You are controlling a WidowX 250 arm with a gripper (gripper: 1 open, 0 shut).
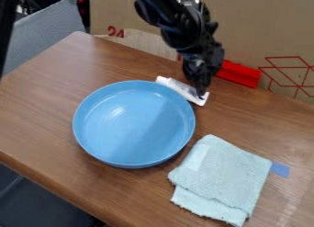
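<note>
My gripper [199, 84] hangs low at the back of the table, its tip at a white tube [174, 86] that lies just behind a blue plate [134, 123]. The gripper appears shut; whether anything is between its fingers is too small to tell. A red object [241, 73] lies behind it, against the cardboard.
A folded pale cloth [218, 180] lies at the front right, with a strip of blue tape [280, 169] beside it. A cardboard panel [270, 38] closes off the back. The left of the wooden table [55, 93] is clear.
</note>
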